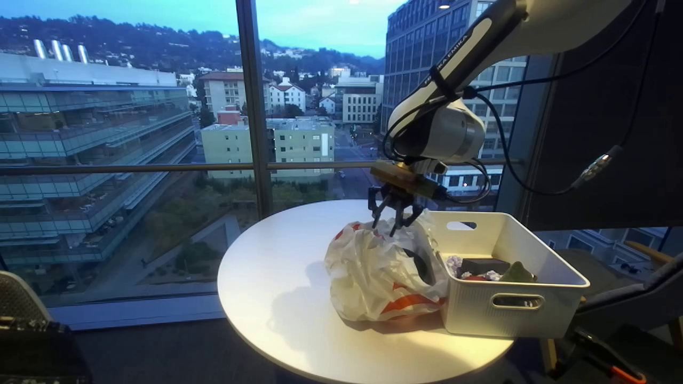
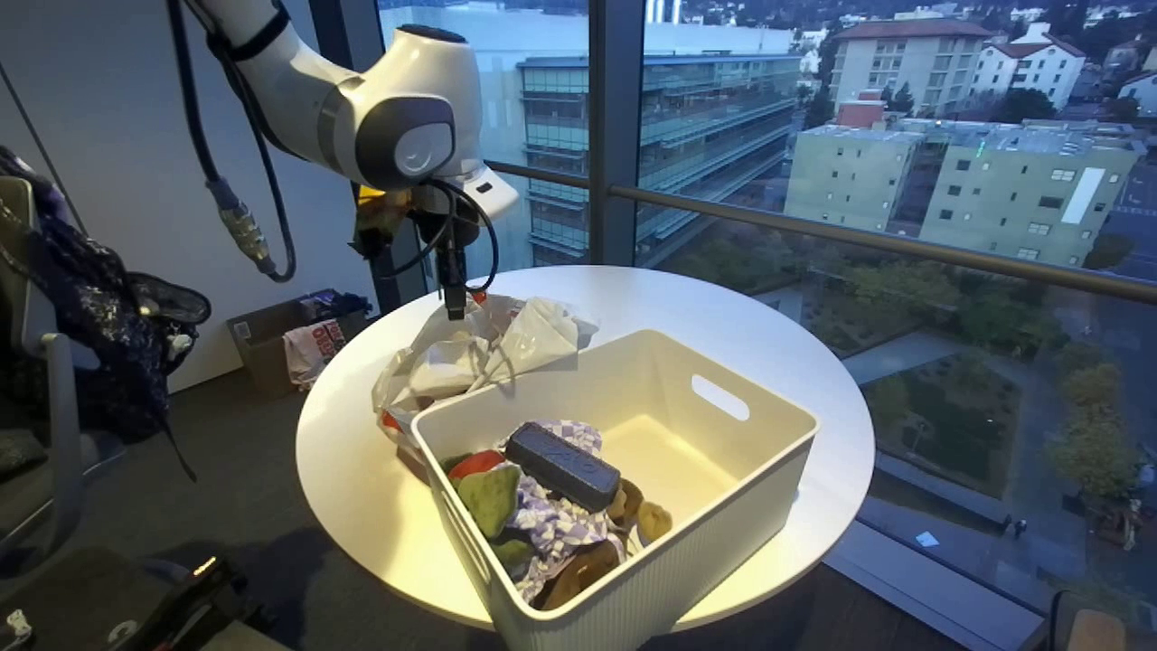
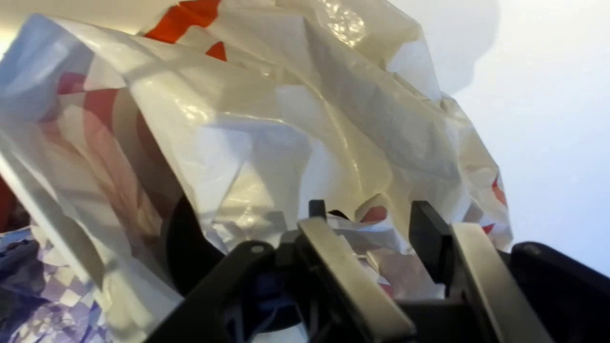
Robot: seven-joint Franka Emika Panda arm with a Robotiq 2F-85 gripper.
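A crumpled white plastic bag (image 1: 365,275) with red-orange markings stands on the round table, against the bin's side. Inside its mouth a dark object (image 3: 188,246) shows in part; the rest of the contents is hidden. My gripper (image 1: 384,229) hangs over the top of the bag, fingers pointing down and spread apart. From the wrist, the gripper has a clear gap between its fingertips, with the bag's plastic visible beyond it and nothing seen held. Whether a fingertip touches the plastic, I cannot tell.
Close beside the bag is a white bin (image 2: 748,467) holding a dark block (image 2: 561,467), a green cloth-like item (image 2: 490,499) and checkered purple-white material (image 2: 559,526). Much of the white table (image 1: 275,269) away from the bag and bin is bare.
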